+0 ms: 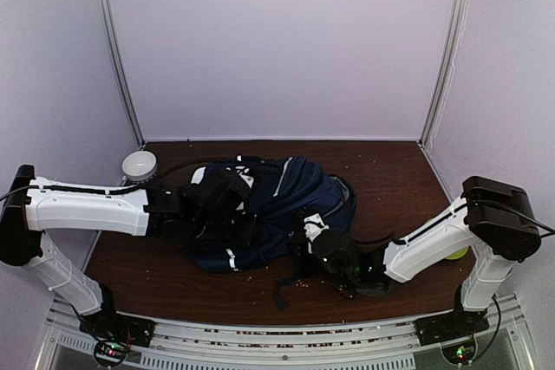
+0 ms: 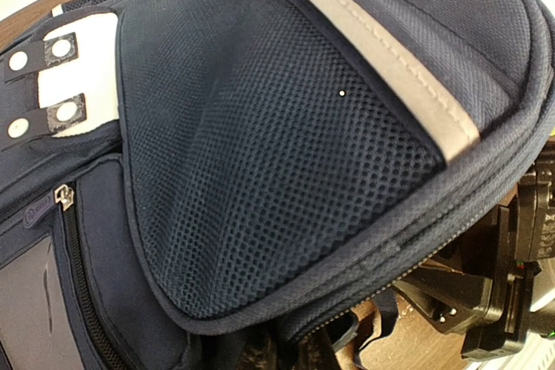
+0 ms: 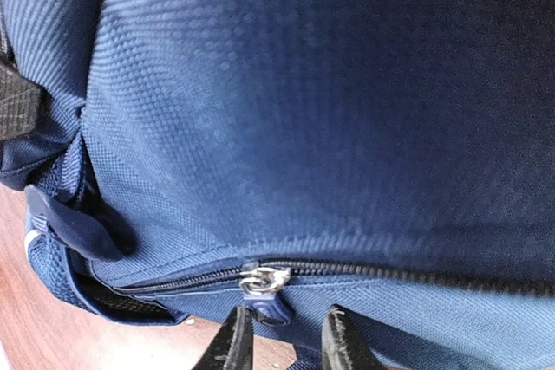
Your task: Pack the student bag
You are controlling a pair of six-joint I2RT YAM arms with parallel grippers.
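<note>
A navy backpack [image 1: 299,184] lies across the middle of the table, its mesh pocket [image 2: 260,153] and reflective strip filling the left wrist view. My left gripper is over the bag's near part, at the bottom edge of that view, shut on bag fabric, largely hidden. My right gripper stands part open at the bag's lower side, its fingertips just below a zipper slider [image 3: 264,279] with a blue pull tab [image 3: 267,305]. Whether anything is between those fingers is not clearly visible beyond fabric behind them.
A white round container [image 1: 139,165] sits at the back left corner. A green round object [image 1: 458,253] is partly hidden behind the right arm. The table [image 1: 390,171] is bare at the back right, and walls enclose the sides and back.
</note>
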